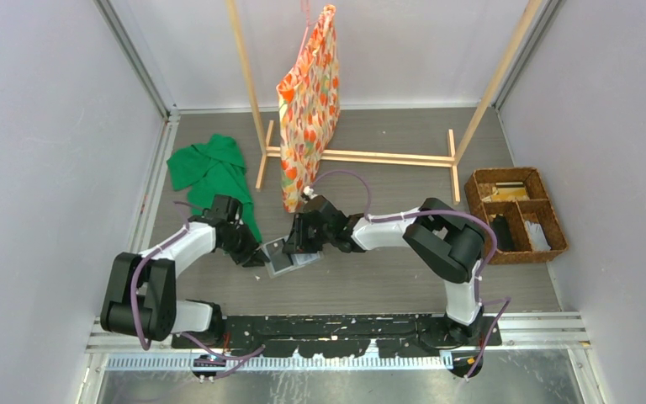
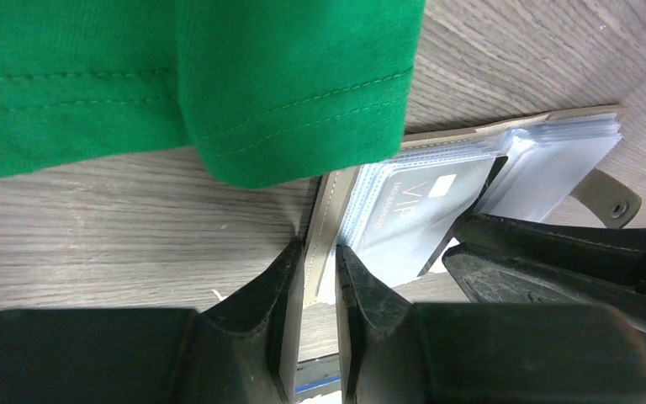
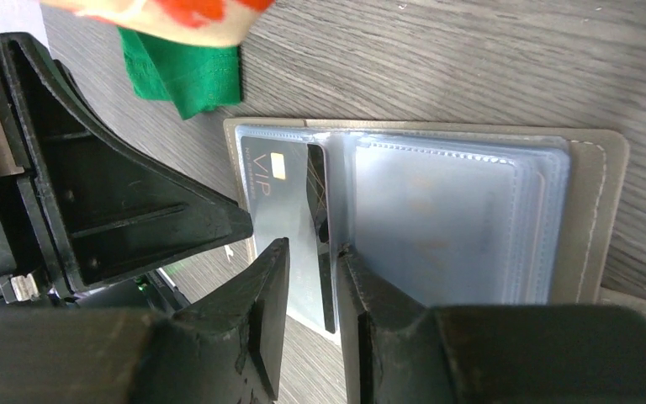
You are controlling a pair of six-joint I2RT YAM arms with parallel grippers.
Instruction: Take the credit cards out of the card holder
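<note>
The card holder (image 1: 283,268) lies unfolded on the floor, its clear sleeves facing up and a beige border around them. A grey VIP card (image 3: 279,198) sits in its left half, with a dark strip along the card's right edge. My left gripper is shut on the border at the holder's left side. Over the dark strip stands my right gripper, open, one fingertip to each side of it. The sleeve (image 3: 437,219) on the right half shows no clear card. In the top view the grippers partly cover the holder.
Green cloth (image 1: 210,168) lies behind the left arm, close to the holder in the left wrist view. A patterned cloth (image 1: 309,109) hangs from a wooden frame (image 1: 370,156). At the far right is a divided basket (image 1: 505,259); floor before it is clear.
</note>
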